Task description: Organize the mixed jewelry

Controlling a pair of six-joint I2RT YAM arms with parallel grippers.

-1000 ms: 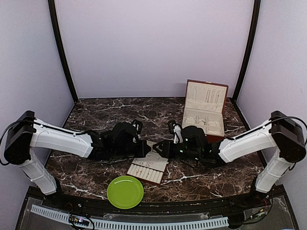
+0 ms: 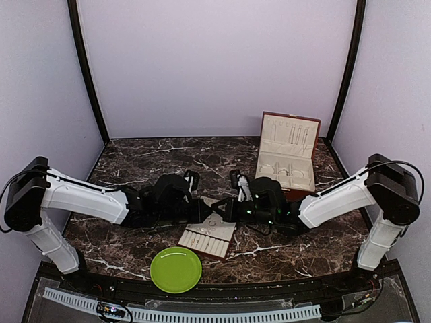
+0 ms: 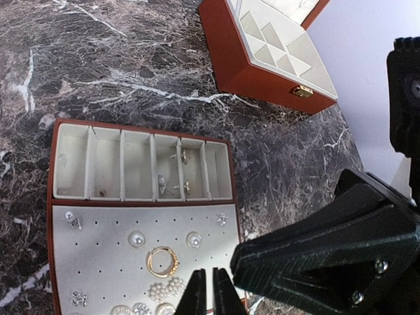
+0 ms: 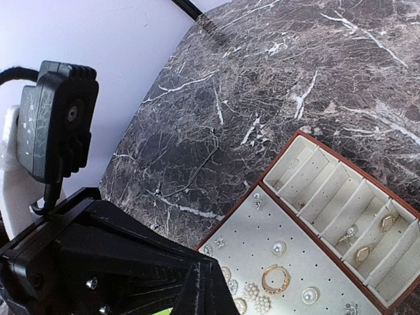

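A jewelry tray (image 2: pixel 219 249) lies at the table's middle, partly hidden under both grippers. Its pale pad (image 3: pixel 98 249) carries pearl earrings (image 3: pixel 136 239), studs and a gold ring (image 3: pixel 163 261); its divided slots (image 3: pixel 138 167) hold a few small earrings (image 3: pixel 186 186). Over the pad, my left gripper is slightly open, a narrow gap between its fingertips, nothing visible there. My right gripper faces it closely, shut, with nothing showing between its fingers. In the top view the tips hide what lies directly beneath them.
A red jewelry box (image 2: pixel 286 168) stands open at the back right, necklaces (image 2: pixel 296 134) hanging in its raised lid. A green plate (image 2: pixel 176 270) sits front left. Bare marble (image 2: pixel 182 151) stretches behind the arms. The two grippers nearly touch, leaving little room between them.
My right gripper has moved slightly left, closer to the left one. The left gripper has shifted only a little. Tray, plate and box stay in place.
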